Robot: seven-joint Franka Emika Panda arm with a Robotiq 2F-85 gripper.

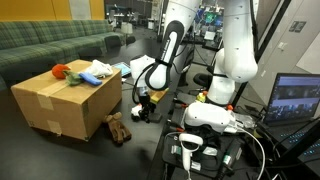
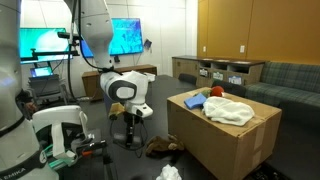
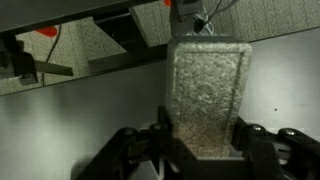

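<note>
A pale, speckled block-like object (image 3: 207, 95) fills the middle of the wrist view. My gripper is shut on it, with dark fingers (image 3: 268, 152) on either side at the bottom of that view. From outside, the white arm (image 2: 128, 90) reaches down low above the dark table, and the held object shows as a small grey block at the fingertips. Beside the arm's lower end lies a crumpled white item (image 1: 139, 111), partly behind the gripper in exterior view 1.
A cardboard box (image 1: 65, 108) stands to the left, topped by a white cloth (image 2: 229, 111), a red item (image 2: 217, 91) and a blue one (image 2: 197, 101). A brown plush toy lies in front of it. A laptop (image 1: 298, 98) sits at the right.
</note>
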